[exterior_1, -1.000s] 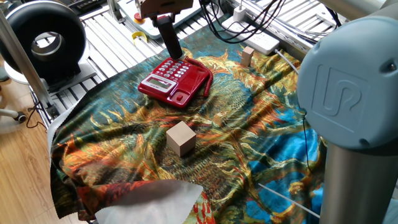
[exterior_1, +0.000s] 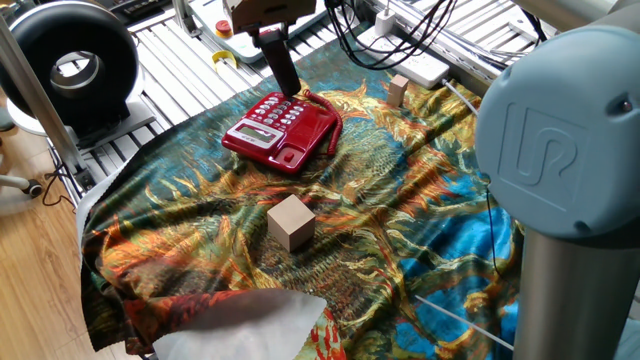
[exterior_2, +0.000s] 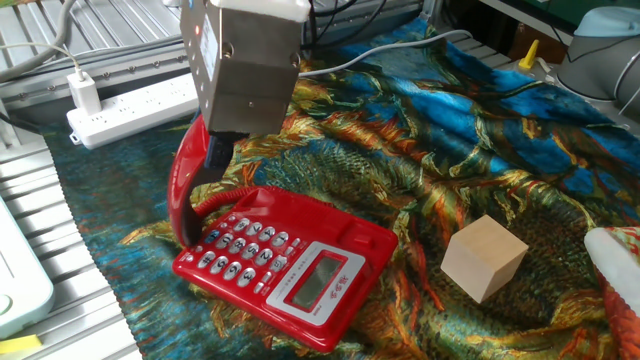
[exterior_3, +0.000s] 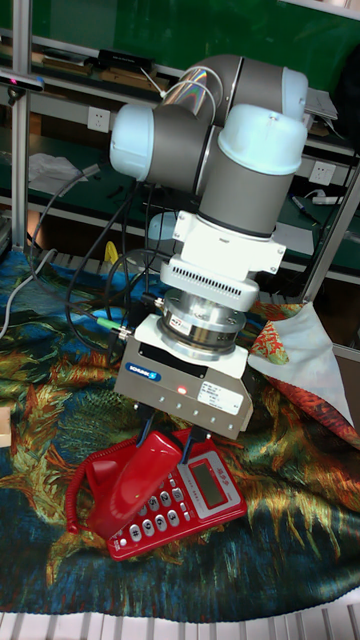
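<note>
A red desk telephone (exterior_2: 330, 235) with silver keys and a small display lies on the patterned cloth. Its red handset (exterior_3: 136, 487) is off the cradle and steeply tilted, upper end raised, lower end close over the keypad side of the base. Whether that lower end touches the base, I cannot tell. My gripper (exterior_3: 170, 433) is shut on the handset's upper part, with a dark finger on either side of it in exterior view 3. In exterior view 2 a dark finger (exterior_2: 221, 150) shows beside the handset, and the coiled cord runs behind the base.
A wooden cube (exterior_2: 484, 258) sits on the cloth beside the phone. A smaller wooden block (exterior_1: 398, 90) stands near a white power strip (exterior_1: 415, 62) at the back. Black cables (exterior_1: 385, 45) hang close to the gripper. Wrinkled cloth (exterior_1: 390, 260) around the cube is otherwise free.
In exterior view 1 my gripper has shifted slightly to the right, and the dark handset end under it has moved along. The phone base and cube have stayed put.
</note>
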